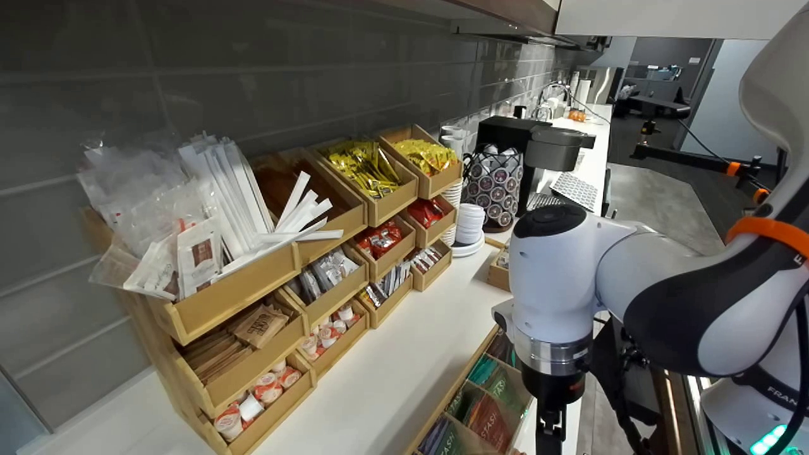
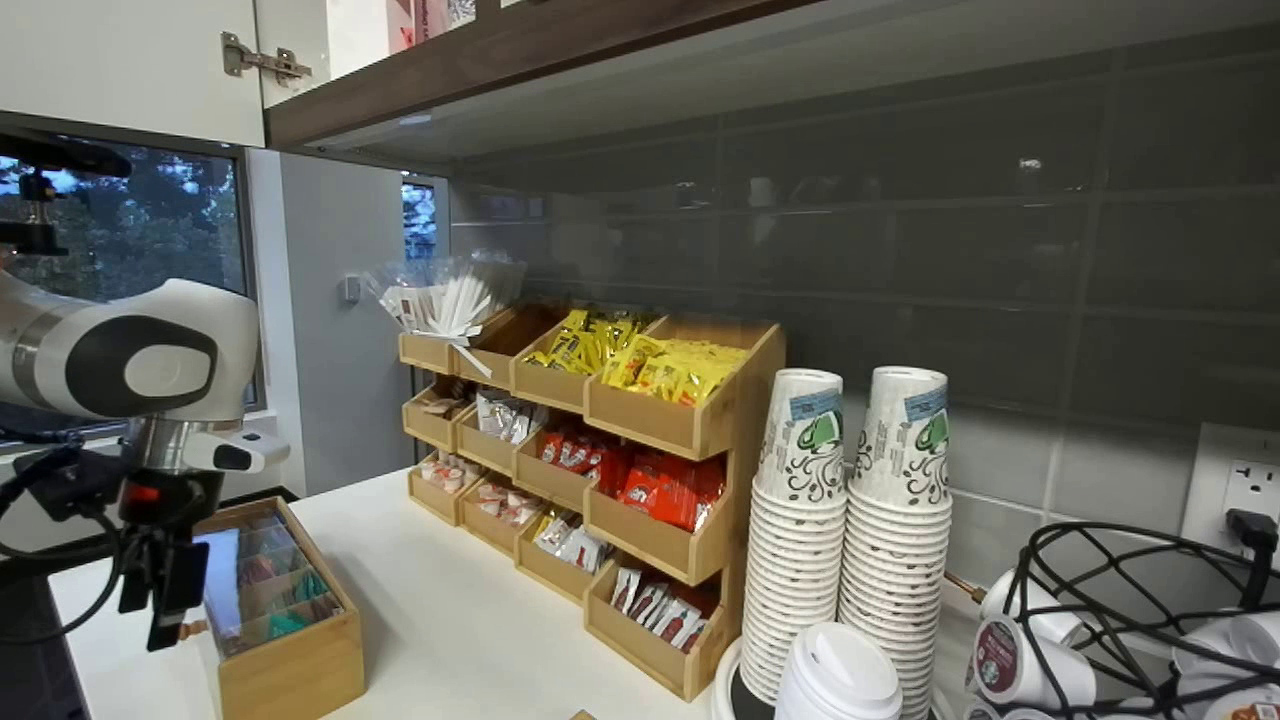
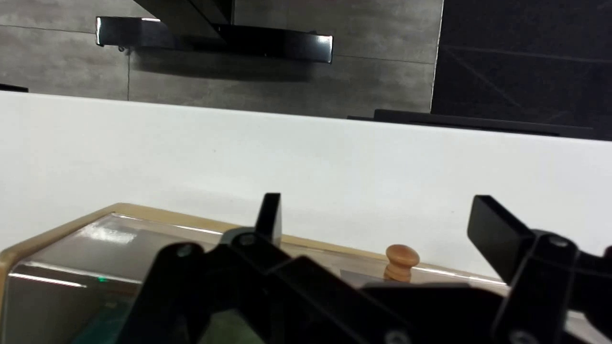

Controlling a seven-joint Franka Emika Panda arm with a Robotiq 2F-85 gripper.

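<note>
A wooden tea box [image 2: 294, 664] with a clear lid stands on the white counter, tea packets in its compartments. Its round wooden knob [image 3: 401, 257] shows in the wrist view at the lid's edge, between and below the spread fingertips. My gripper is open and empty, its black fingers [image 3: 497, 232] wide apart over the box's front side. In exterior view 2 the gripper [image 2: 178, 600] hangs pointing down just beside the box. Exterior view 1 cuts off its fingertips at the bottom edge. Whether a finger touches the lid, I cannot tell.
A tiered wooden rack [image 1: 246, 284] with creamers, sugar and stirrers lines the wall. Stacked paper cups [image 2: 798, 540], a pod basket [image 1: 494, 186] and a coffee machine [image 1: 559, 148] stand farther along. Bare counter [image 2: 444, 612] lies between box and rack; the counter's edge is close to the gripper.
</note>
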